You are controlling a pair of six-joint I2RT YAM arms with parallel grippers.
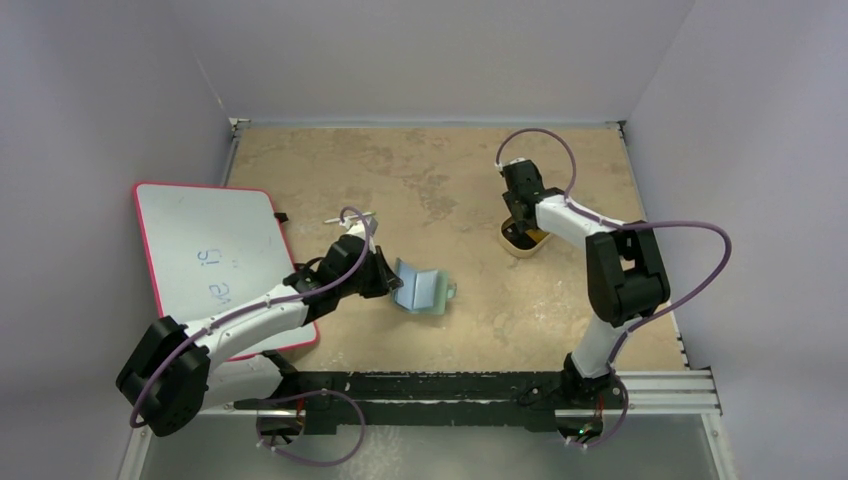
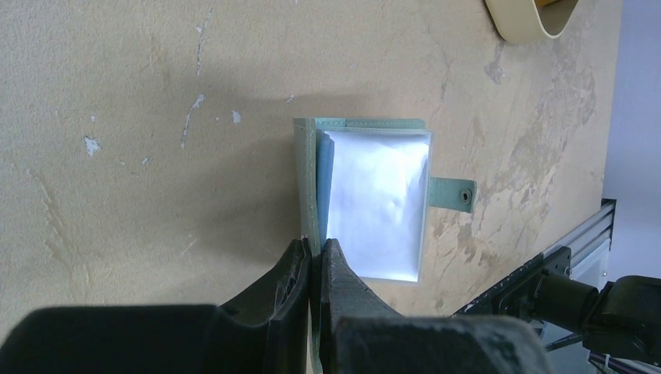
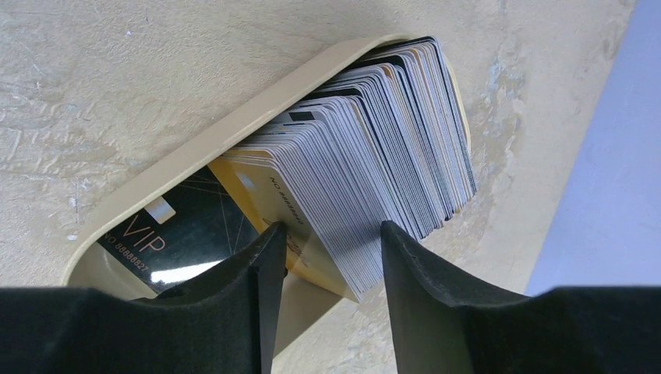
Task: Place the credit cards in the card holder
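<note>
The pale green card holder point(image 2: 309, 179) stands spread with its clear sleeves point(image 2: 380, 202) showing and its snap strap point(image 2: 450, 194) sticking out to the right. My left gripper is shut on the holder's cover edge. At the right of the table, a cream box point(image 3: 179, 156) holds a leaning stack of credit cards point(image 3: 347, 164), gold-faced at the front, while a black VIP card point(image 3: 187, 226) lies flat inside it. My right gripper is open over the stack's front cards, its fingers apart; whether either finger touches a card I cannot tell.
A whiteboard point(image 1: 215, 260) with a red rim lies at the left, partly under the left arm. Behind that arm is a white marker point(image 1: 348, 218). The table's middle and back are bare between holder and box point(image 1: 520, 252).
</note>
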